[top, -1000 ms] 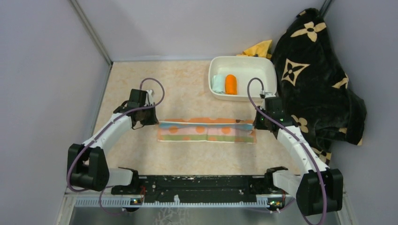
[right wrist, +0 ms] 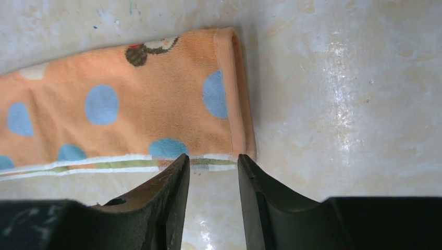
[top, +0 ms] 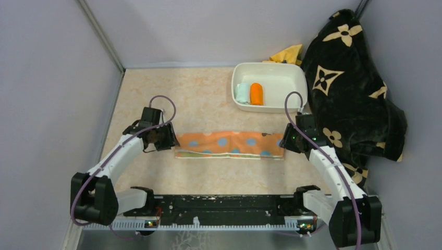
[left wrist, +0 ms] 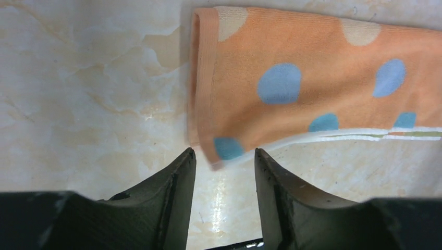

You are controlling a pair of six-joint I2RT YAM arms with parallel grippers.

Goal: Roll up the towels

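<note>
An orange towel with blue dots [top: 229, 143] lies folded lengthwise in a long strip across the middle of the table, its striped edge showing along the front. At its left end my left gripper [top: 170, 140] hangs with fingers apart; in the left wrist view the folded corner [left wrist: 229, 148] lies just beyond the fingertips. My right gripper [top: 287, 143] is over the right end, open, with the towel's corner [right wrist: 224, 151] just past its fingertips. Neither gripper has anything between its fingers.
A white bin [top: 281, 83] at the back holds an orange roll [top: 256, 94] and a pale mint roll [top: 242, 92]. A yellow cloth [top: 286, 54] and a black patterned blanket [top: 344, 94] lie beside it at right. Table left of the bin is clear.
The towel's raised edge has come down toward the front, so the dotted orange side covers the striped one. Both grippers have moved slightly forward and now stand apart from the towel's edge.
</note>
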